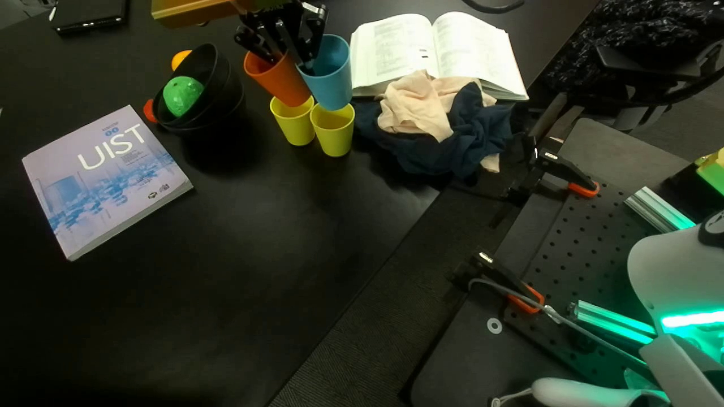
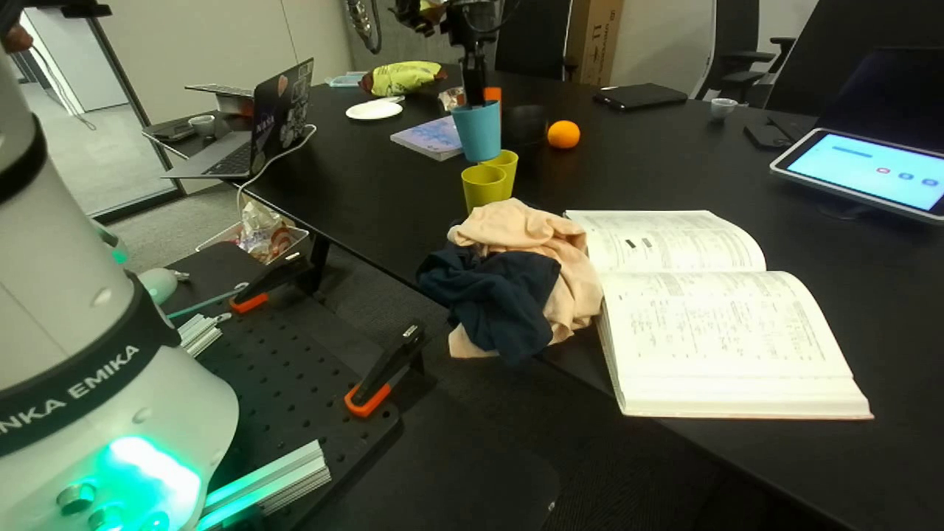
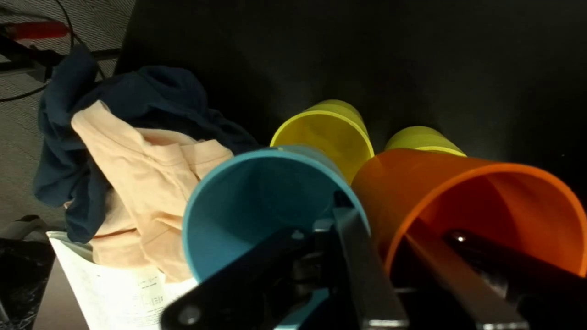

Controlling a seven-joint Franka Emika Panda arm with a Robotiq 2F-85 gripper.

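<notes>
My gripper is shut on the touching walls of a blue cup and an orange cup. In the wrist view one finger reaches inside the blue cup and the other sits inside the orange cup. Both held cups are off the table, the orange one tilted. Two yellow cups stand side by side just below them: a nearer yellow cup and another yellow cup partly behind it. Exactly how far above them the held cups hang is hard to tell.
Crumpled peach and navy cloth lies beside the yellow cups, against an open book. Black bowls holding a green ball stand on the other side. A UIST book lies farther off. The table's front is clear.
</notes>
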